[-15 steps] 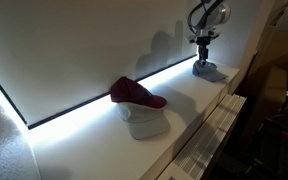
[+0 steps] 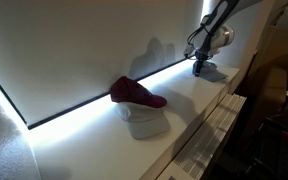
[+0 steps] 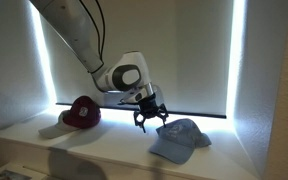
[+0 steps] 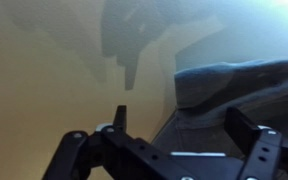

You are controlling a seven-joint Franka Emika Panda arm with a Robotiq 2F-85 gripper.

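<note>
A blue-grey cap (image 3: 181, 141) lies on the white ledge at the right of exterior view 2. Exterior view 1 has this cap (image 2: 214, 74) at the ledge's far end, partly behind the gripper. My gripper (image 3: 152, 121) is open, low over the ledge at the cap's left side. Nothing shows between its fingers. In the wrist view, the dark cloth of the cap (image 4: 219, 88) fills the right part, near the right finger (image 4: 240, 127), while bare surface lies by the left one. Whether a finger touches the cloth, I cannot tell.
A maroon cap with a pale brim (image 2: 136, 97) rests well apart, nearer the first exterior camera. Free ledge (image 2: 186, 93) stretches between the two caps. A pale wall panel (image 2: 84, 45) runs along the back. A slatted white radiator (image 2: 206, 140) sits below the front edge.
In exterior view 1, my gripper has come down and somewhat left, from above the blue-grey cap to its near side. Both caps look to be in the same places.
</note>
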